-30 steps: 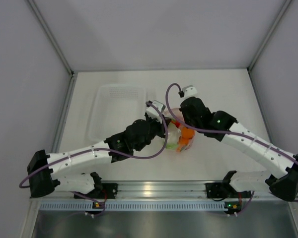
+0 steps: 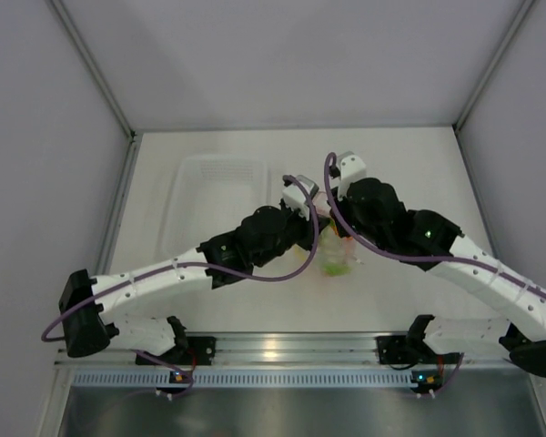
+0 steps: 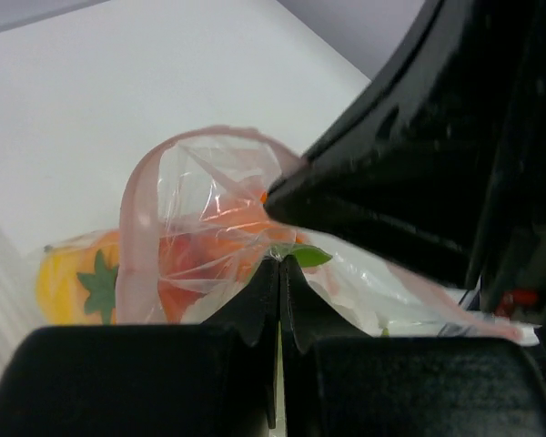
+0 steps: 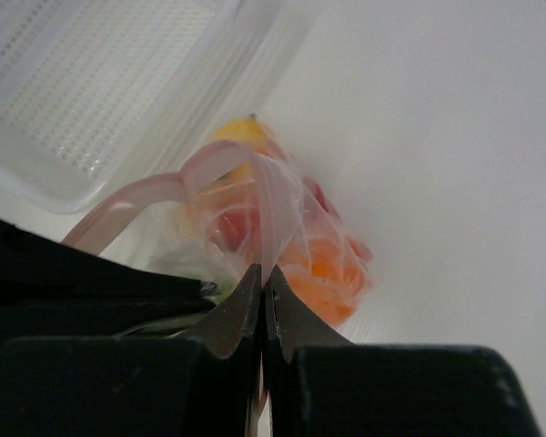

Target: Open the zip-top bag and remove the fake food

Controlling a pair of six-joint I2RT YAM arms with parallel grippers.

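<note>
The zip top bag (image 3: 200,191) holds yellow, red, orange and green fake food, seen through the plastic. Both grippers meet above it at the table's middle in the top view. My left gripper is shut at the bag's top, where thin plastic appears by its tips. My right gripper is shut on the bag's pink zip edge, which runs between its fingertips. The bag's pink rim arches between the two grippers, and the food (image 4: 323,269) hangs or lies below. Much of the bag is hidden by the arms in the top view.
An empty white plastic bin (image 2: 214,168) stands at the left of the work surface, close beside the bag. The table (image 2: 400,155) is clear at the back and right. Grey walls bound the area on three sides.
The bag beneath has moved with them, its green item now more to the right.
</note>
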